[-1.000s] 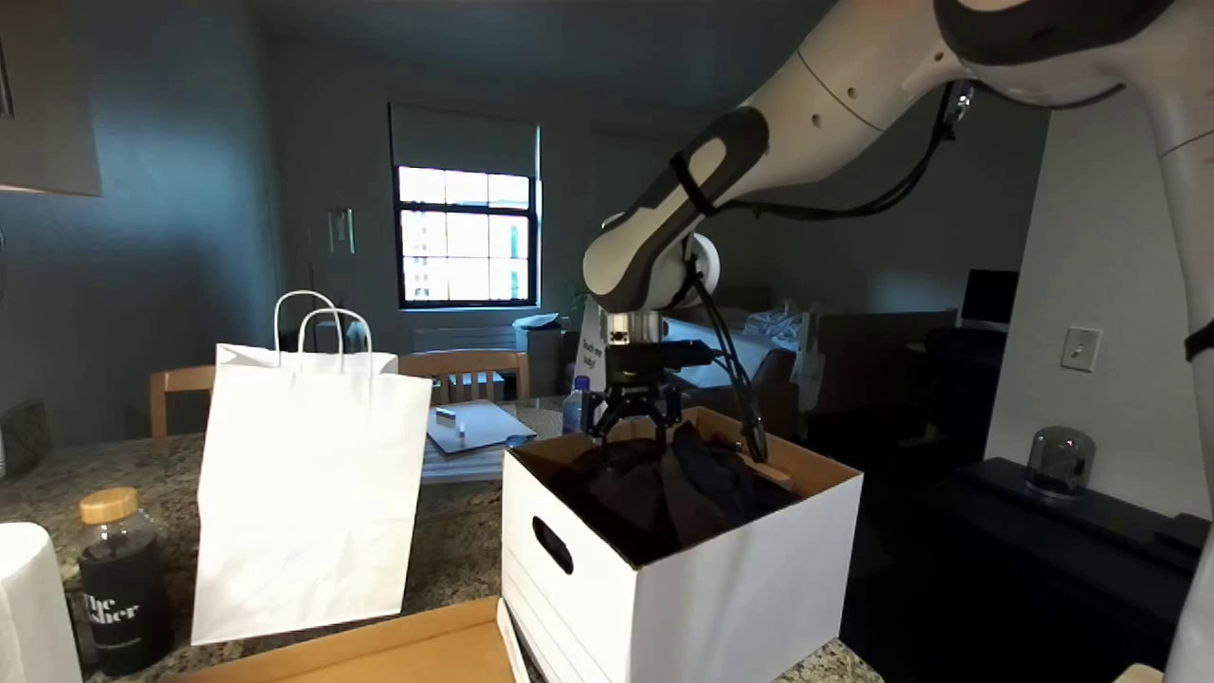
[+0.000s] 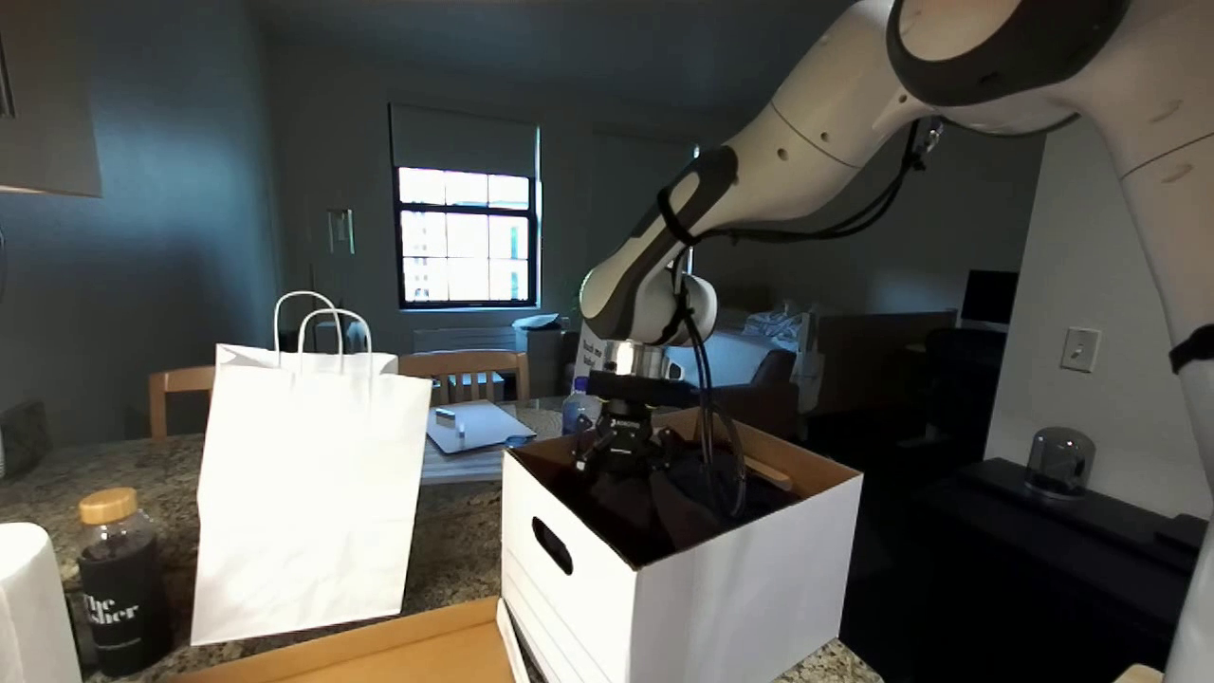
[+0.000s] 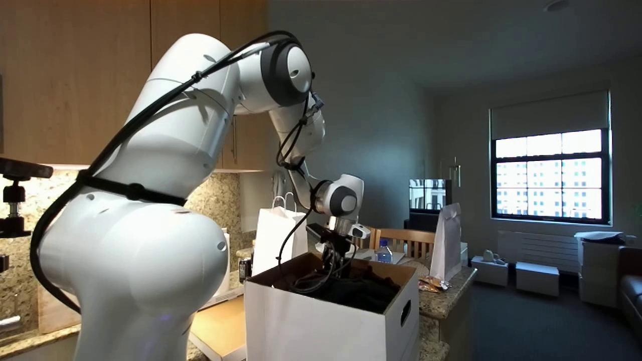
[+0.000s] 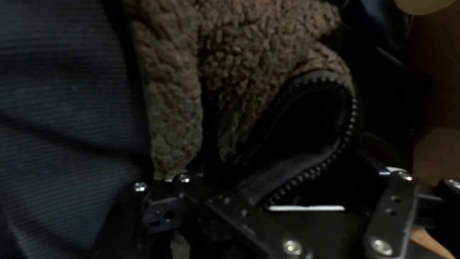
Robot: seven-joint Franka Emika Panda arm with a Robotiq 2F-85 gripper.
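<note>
Inside the white cardboard box (image 2: 740, 592) lies dark clothing (image 3: 364, 293). Seen from the wrist, it includes a brown fleece garment (image 4: 258, 56) with a zipper looping along its edge, and a dark ribbed cloth (image 4: 64, 108) to the left. My gripper (image 2: 622, 461) points down into the box, low against the clothes. Its fingers stand open, and a finger linkage (image 4: 392, 211) shows at the lower right of the wrist view. The fingertips are hidden in dark folds, so their contact with the cloth cannot be made out.
A white paper bag (image 2: 307, 501) and a bottle with a wooden cap (image 2: 119, 581) stand left of the box. A box lid (image 2: 376, 649) lies in front. Behind is a table with a blue-capped bottle (image 3: 383, 251). The box walls surround my gripper.
My gripper has moved down into the box and slightly toward the left, from just above the clothes. Its cable now hangs in a loop over the box.
</note>
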